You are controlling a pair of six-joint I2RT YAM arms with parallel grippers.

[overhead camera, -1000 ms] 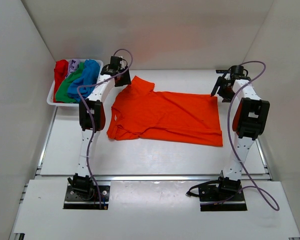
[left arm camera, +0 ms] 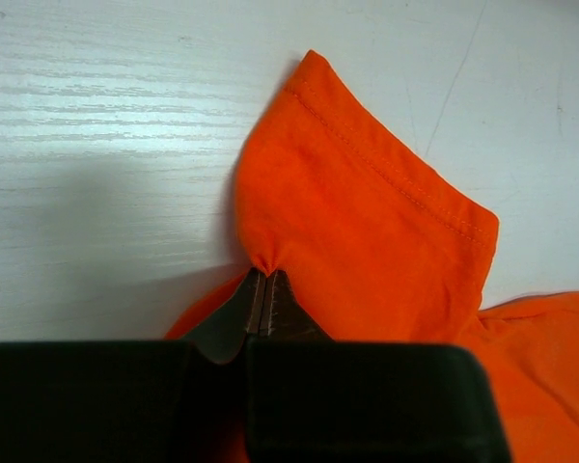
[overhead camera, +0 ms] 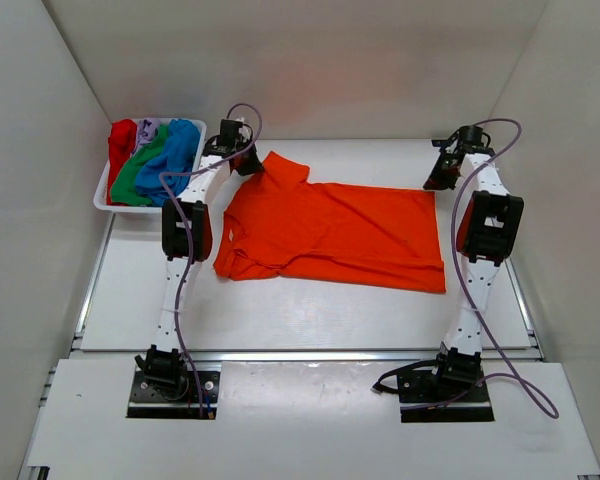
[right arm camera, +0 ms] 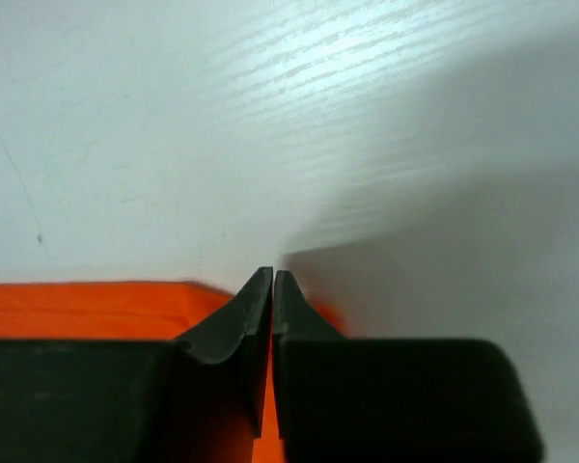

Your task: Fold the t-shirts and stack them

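Note:
An orange-red t-shirt lies spread sideways on the white table, its sleeve end to the left and its hem to the right. At the upper-left shoulder is my left gripper, shut. In the left wrist view the cloth puckers right at the tips of that gripper, beside the flat sleeve, so a thin pinch of shirt is between them. My right gripper is at the shirt's upper-right corner. The right wrist view has its fingertips together over the orange edge, with no cloth visibly pinched; the fingers hide part of the corner.
A white basket at the back left holds several folded or bunched garments, with blue cloth and green cloth among them. Bare table stretches in front of the shirt. Walls stand close at the back and sides.
The right gripper was open at the corner and is now shut. The left gripper has come to the shoulder and closed. The shirt lies almost unchanged.

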